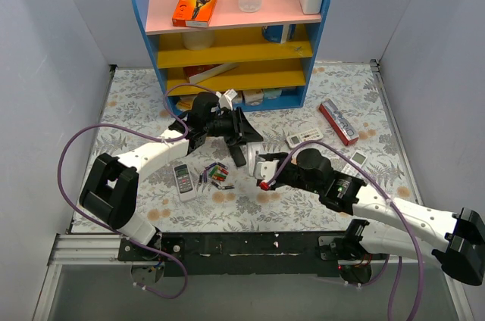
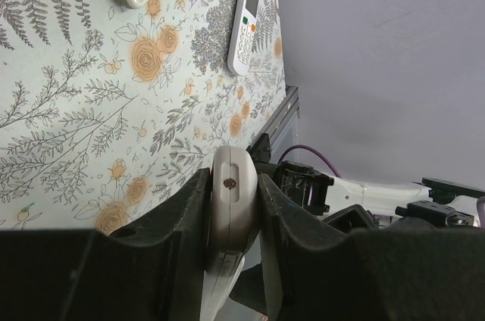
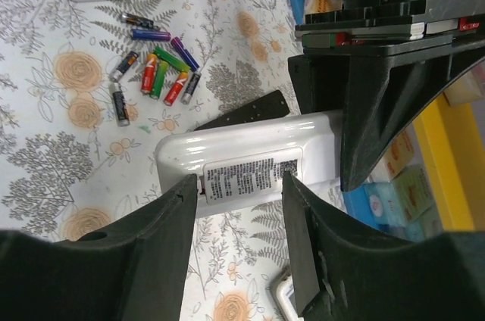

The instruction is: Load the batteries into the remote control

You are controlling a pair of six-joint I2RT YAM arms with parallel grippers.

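Note:
A white remote control [image 3: 250, 139] hangs above the table, with my left gripper shut on one end of it. Its back, with a printed label panel [image 3: 250, 176] in a recess, faces my right wrist camera. My right gripper is partly open in front of this panel, one of its fingers [image 3: 173, 215] on each side; nothing is held between them. Whether those fingertips touch the remote, I cannot tell. Several loose batteries [image 1: 217, 172] lie on the table, among them a green one [image 3: 159, 79] and a red one [image 3: 174, 89].
Left of the batteries lies another remote [image 1: 183, 179]; a black remote [image 3: 254, 109] is beneath the held one. Further remotes [image 1: 305, 138] [image 1: 355, 163] and a red box [image 1: 339, 122] are to the right. A shelf [image 1: 235, 48] stands behind. The front table area is clear.

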